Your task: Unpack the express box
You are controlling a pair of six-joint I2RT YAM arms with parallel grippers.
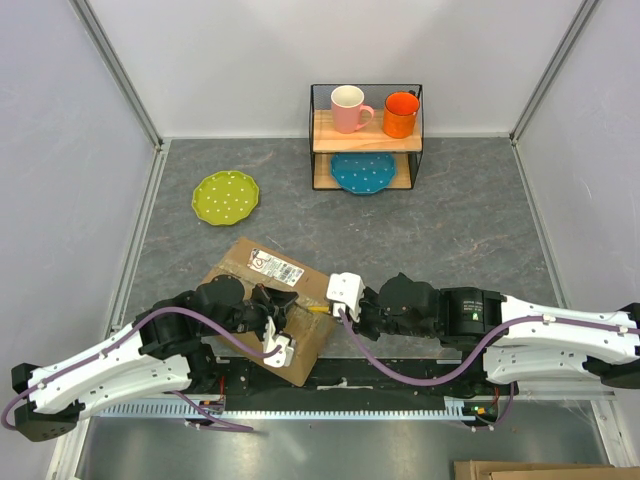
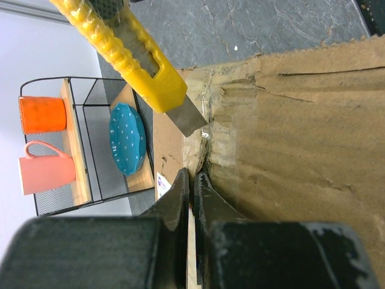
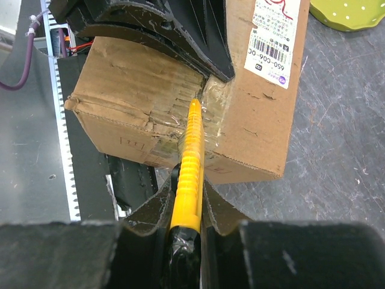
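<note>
The cardboard box stands at the left front, its top seam covered with clear tape. At that seam, my left gripper is shut on the box's top, its fingertips close together; what lies between them is mostly hidden. A yellow utility knife is held in my right gripper, which is shut on its handle. Its bare blade points at the taped seam near the box edge, a short way from the left fingertips. Whether the blade touches the tape, I cannot tell.
A green dotted plate lies behind the box. At the back, a rack holds a pink mug, an orange mug and a blue plate. Open floor lies at the right; another carton shows at the front right.
</note>
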